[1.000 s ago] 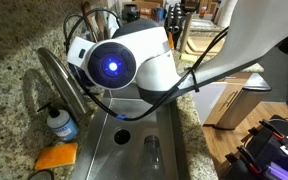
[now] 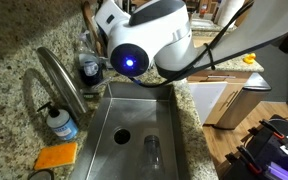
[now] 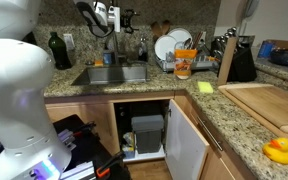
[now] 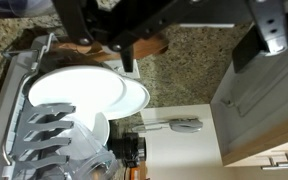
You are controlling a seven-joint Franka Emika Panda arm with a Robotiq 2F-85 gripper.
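My gripper is at the top of the wrist view, its dark fingers set wide apart with bare speckled counter between them. Below and left of it, white plates (image 4: 79, 90) stand in a dish rack (image 4: 19, 115); a brown wooden piece (image 4: 149, 48) lies close by the left finger. Nothing is visibly held. In exterior view 2 the gripper (image 3: 130, 19) is small, high near the back wall above the sink (image 3: 112, 75). The arm (image 2: 149, 45) hides it in exterior view 1.
An orange sponge (image 2: 56, 156) and a soap bottle (image 2: 61, 122) sit beside the sink, which has a clear object (image 2: 153, 152) in it. An orange-labelled container (image 3: 184, 63), cutting board (image 3: 269, 103) and yellow duck (image 3: 280, 150) stand on the counter. A cabinet door (image 3: 184, 145) hangs open.
In exterior view 1 the arm has shifted to the right and slightly up, away from the faucet, uncovering more of the bottle behind it. Sponge, soap bottle and sink contents stay put.
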